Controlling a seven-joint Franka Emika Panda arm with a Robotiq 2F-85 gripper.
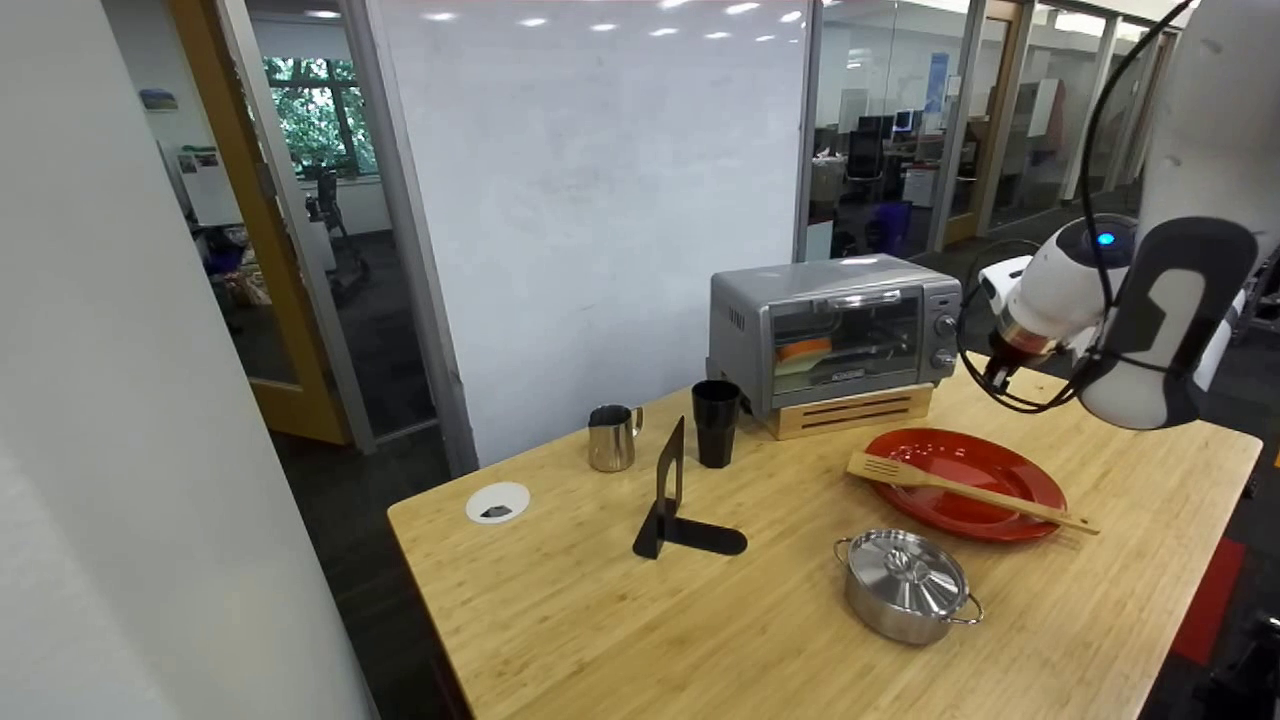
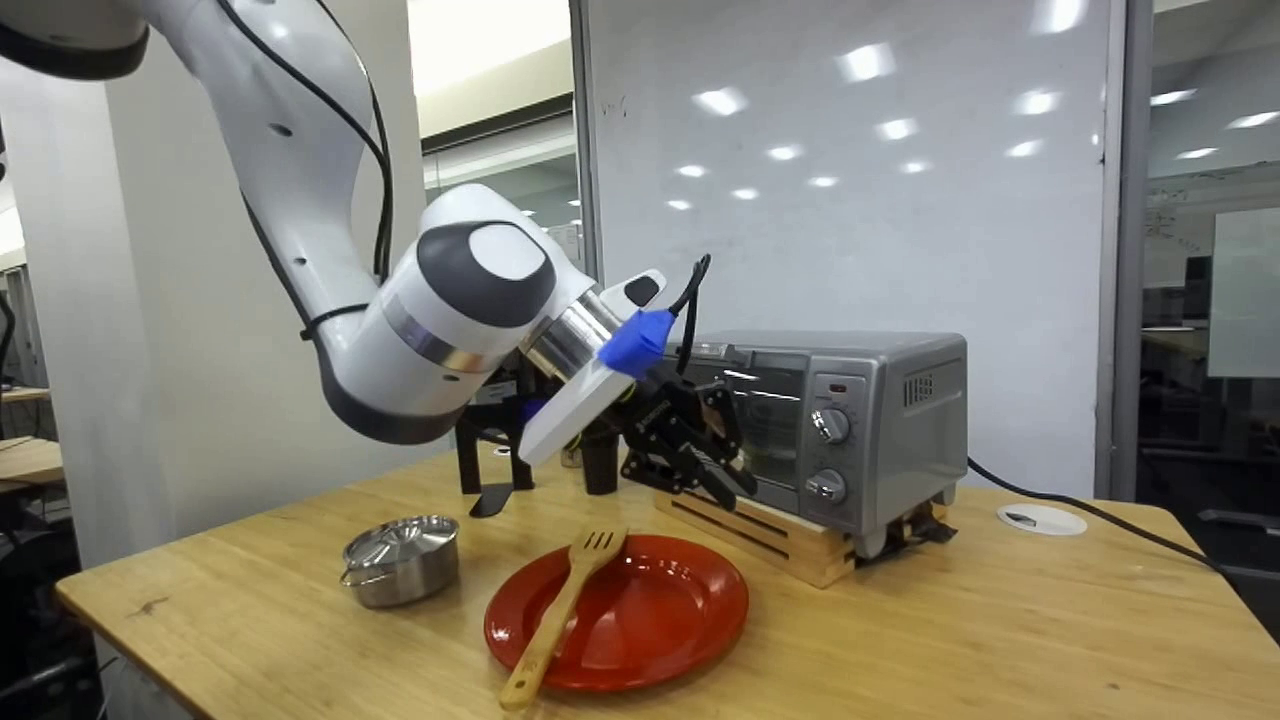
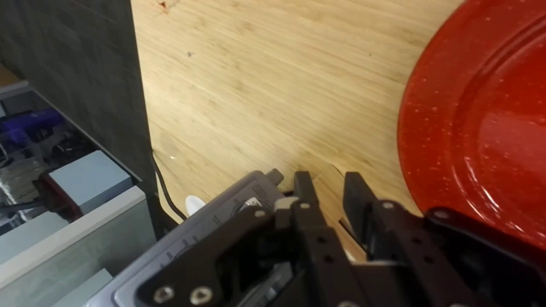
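Observation:
My gripper points down toward the table in the wrist view, with its two dark fingers a narrow gap apart. Tabletop and part of the wooden stand show through that gap; I cannot make out anything held. In exterior view 2 the gripper hangs in front of the grey toaster oven, above the wooden stand. A red plate lies in front of the oven, with a wooden spatula resting across it. In exterior view 1, an orange and green item shows behind the oven's glass.
A lidded steel pot stands near the plate. Farther left are a black bookend, a black cup and a steel pitcher. The oven's cord trails across the table. Bare wood lies at the front left.

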